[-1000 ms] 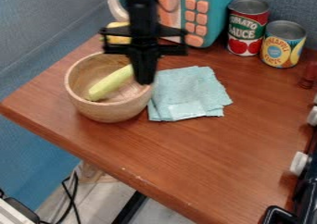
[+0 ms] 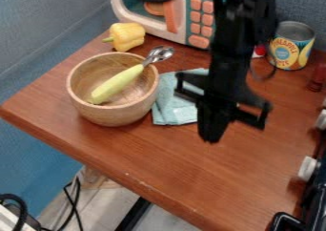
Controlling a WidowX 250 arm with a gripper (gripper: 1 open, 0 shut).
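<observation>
My black gripper (image 2: 214, 130) hangs over the middle of the table, right of the wooden bowl (image 2: 93, 104) and in front of the light blue cloth (image 2: 171, 107); whether its fingers are open or shut is unclear. The bowl holds a spoon with a thick pale yellow-green handle, whose metal end sticks out at the back right.
A toy microwave (image 2: 201, 20) and a yellow object (image 2: 125, 36) are at the back, a can (image 2: 292, 46) and small red bottle (image 2: 317, 77) at back right. The front table (image 2: 192, 182) is clear. Black equipment lines the right edge.
My gripper has moved from over the bowl rightward and down toward the front, now hiding much of the cloth and the tomato sauce can.
</observation>
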